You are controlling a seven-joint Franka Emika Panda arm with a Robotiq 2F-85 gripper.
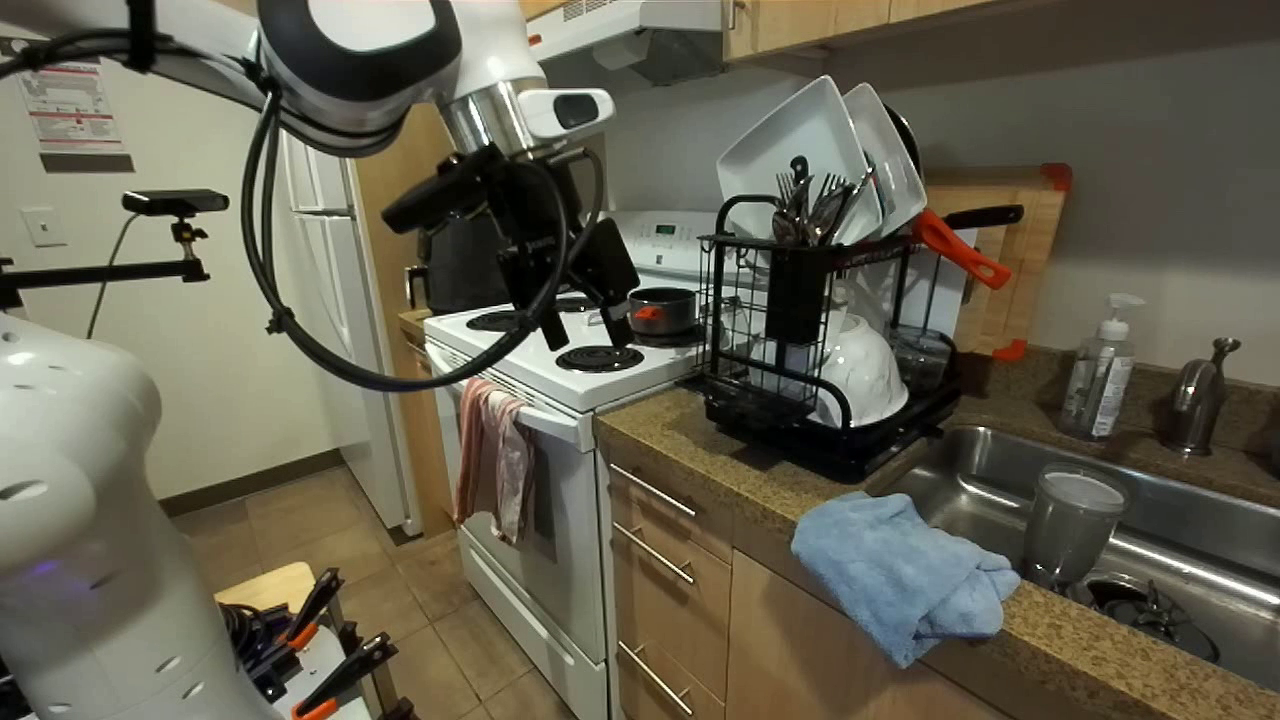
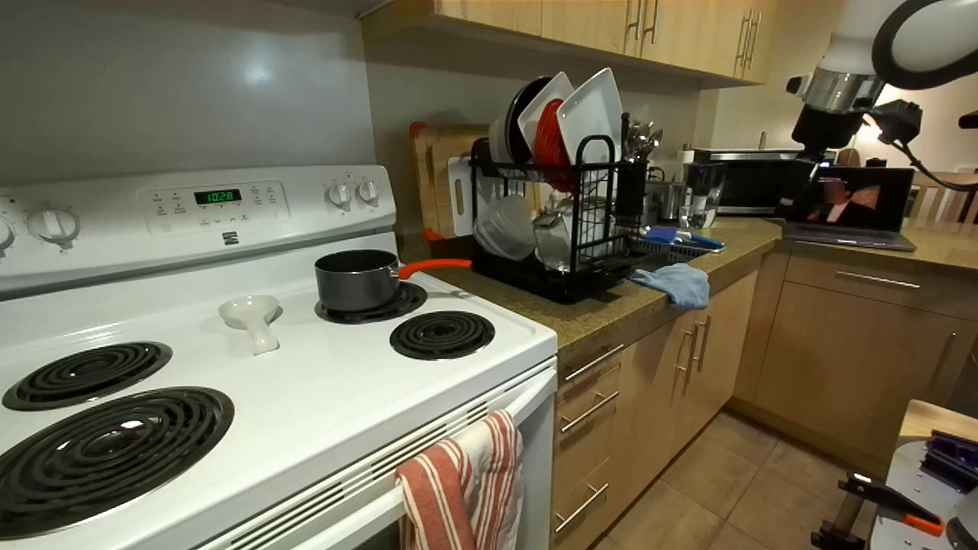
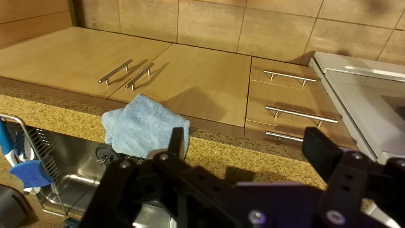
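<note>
My gripper (image 1: 588,340) hangs in the air on the near side of the stove and counter, its fingers pointing down. In the wrist view the two black fingers of the gripper stand wide apart with nothing between them, so it is open. A blue cloth (image 3: 146,127) lies crumpled over the counter's front edge beside the sink, partly hanging down; in exterior view 1 the cloth (image 1: 906,576) is to the right of and below my gripper, well apart from it. A dark pot (image 2: 357,279) with a red handle rests on a back burner.
A black dish rack (image 1: 828,414) full of dishes stands between stove and sink (image 1: 972,450). Inside the sink is a clear cup (image 1: 1071,528). A soap bottle (image 1: 1098,378) stands behind it. A striped towel (image 2: 463,481) hangs on the oven handle. Bare counter (image 1: 672,438) lies before the rack.
</note>
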